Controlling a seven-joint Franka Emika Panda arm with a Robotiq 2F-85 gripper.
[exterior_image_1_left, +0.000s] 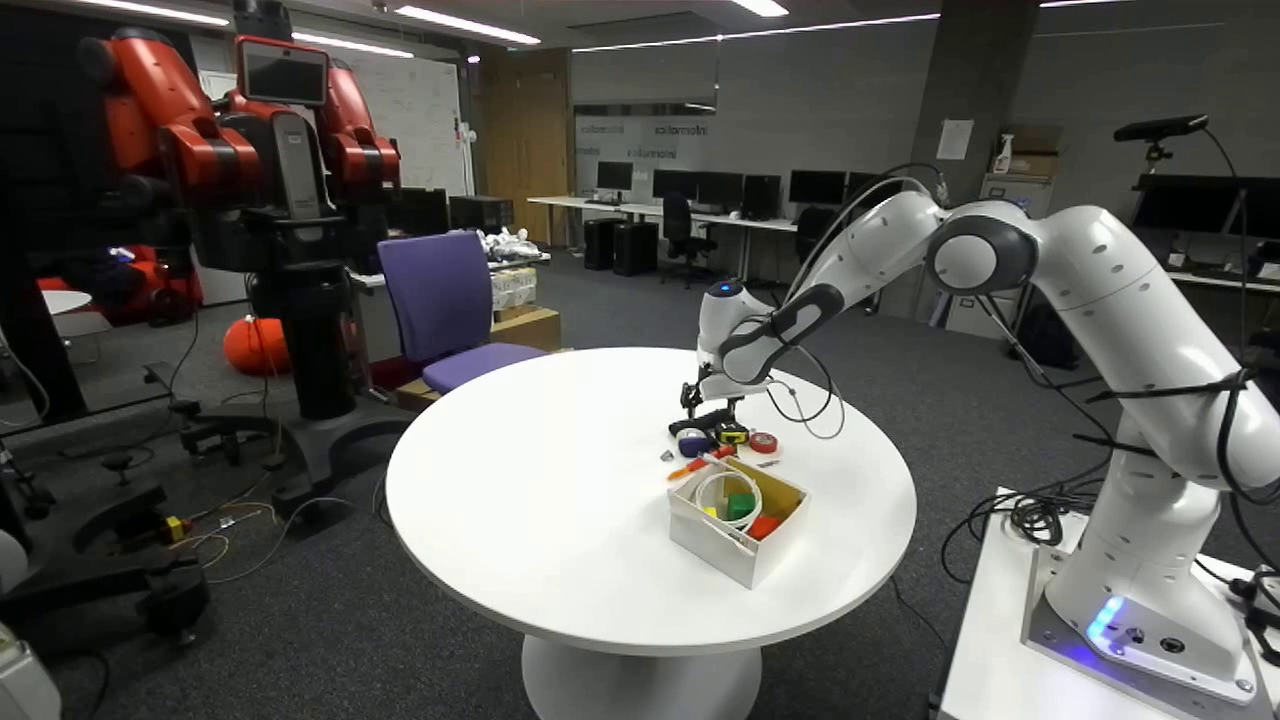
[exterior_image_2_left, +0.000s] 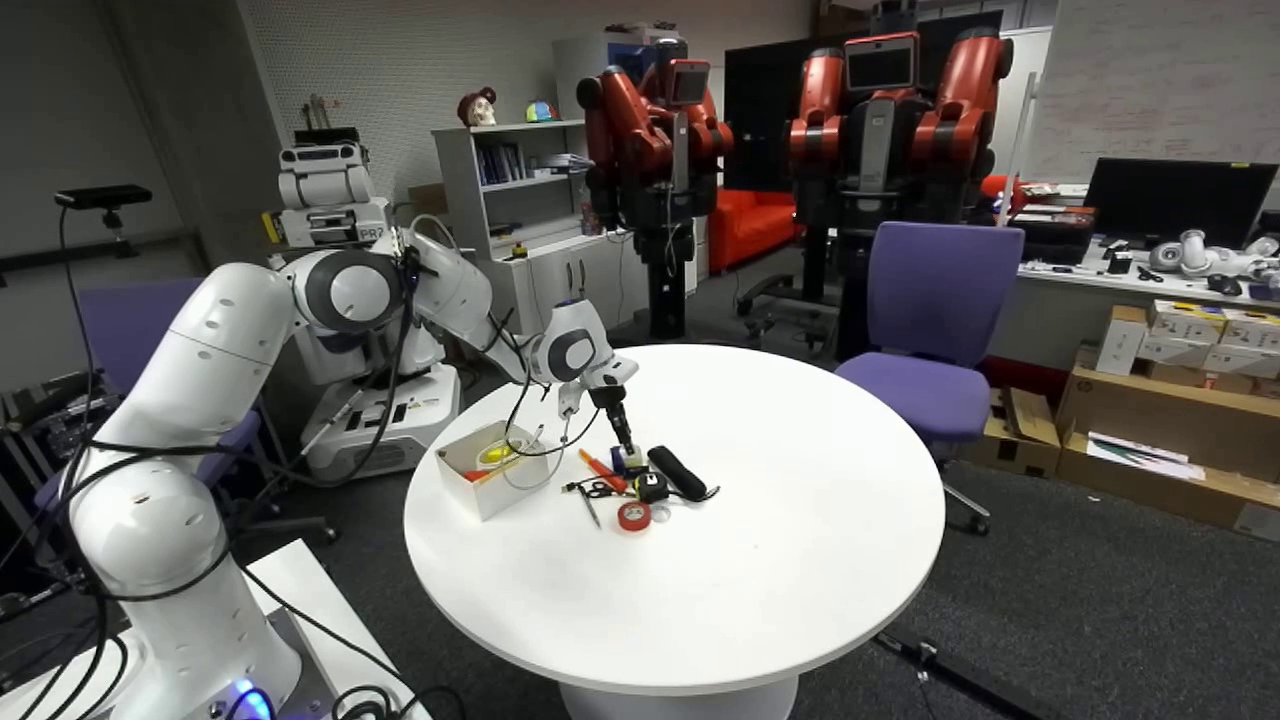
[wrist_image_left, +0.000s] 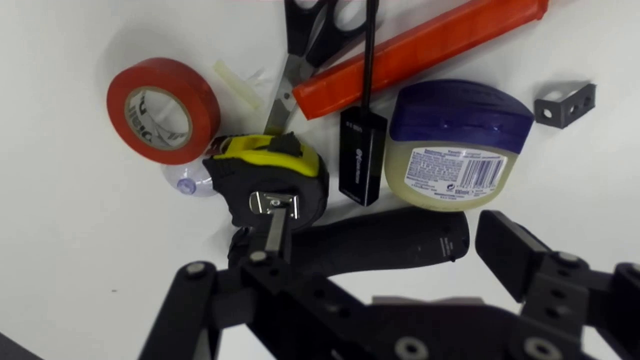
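My gripper stands open low over the pile in the wrist view, its fingers spread wide with nothing gripped. One of its fingers (wrist_image_left: 507, 252) is over bare table, and the other overlaps the tape measure (wrist_image_left: 270, 174) in the picture. A black case (wrist_image_left: 378, 240) lies between and under the fingertips. Just beyond it are a blue-lidded jar (wrist_image_left: 459, 147) lying on its side and a black USB adapter (wrist_image_left: 363, 159). Farther off are an orange-red tool (wrist_image_left: 420, 57), black-handled scissors (wrist_image_left: 294, 72) and a red tape roll (wrist_image_left: 163, 111). Whether a finger touches anything, I cannot tell.
An open white box (exterior_image_1_left: 726, 540) holding coloured pieces and a white coil stands near the pile. A small dark bracket (wrist_image_left: 567, 106) lies apart from the jar. The white round table (exterior_image_1_left: 528, 480) is clear on its other side.
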